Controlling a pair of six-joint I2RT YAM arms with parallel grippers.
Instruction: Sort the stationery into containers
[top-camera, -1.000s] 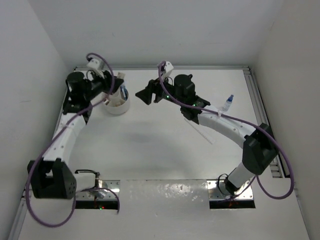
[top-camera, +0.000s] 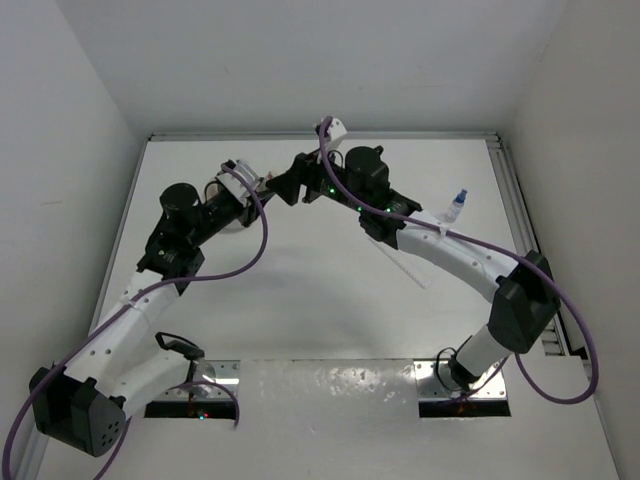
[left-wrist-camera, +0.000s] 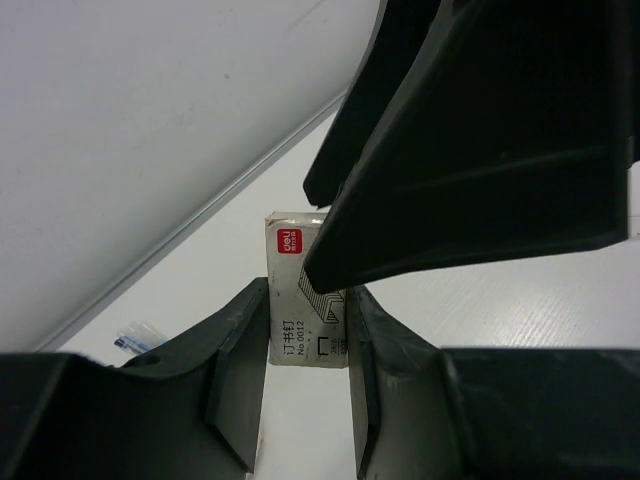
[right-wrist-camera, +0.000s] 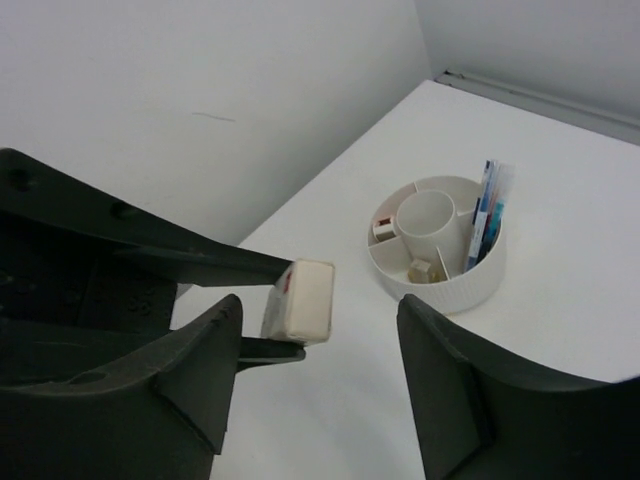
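Note:
A small white staple box (left-wrist-camera: 290, 300) with a red label is pinched upright between the fingertips of my left gripper. My right gripper is part open, and the end of that box (right-wrist-camera: 312, 300) shows between its fingers without clear contact on both sides. In the left wrist view the dark right fingers (left-wrist-camera: 480, 200) cover the box's upper right corner. The round white organizer (right-wrist-camera: 470, 290) stands on the table beyond the grippers, with pens (right-wrist-camera: 484, 215) in one compartment and small blocks (right-wrist-camera: 421, 270) in others.
On the table's right side stands a small blue-capped bottle (top-camera: 457, 203). A clear ruler (top-camera: 400, 263) lies at mid-right, under the right arm's reach. The table's front middle is bare. Both arms meet closely above the back of the table.
The left gripper has carried the box to the right, away from above the organizer. The two grippers now meet at the box.

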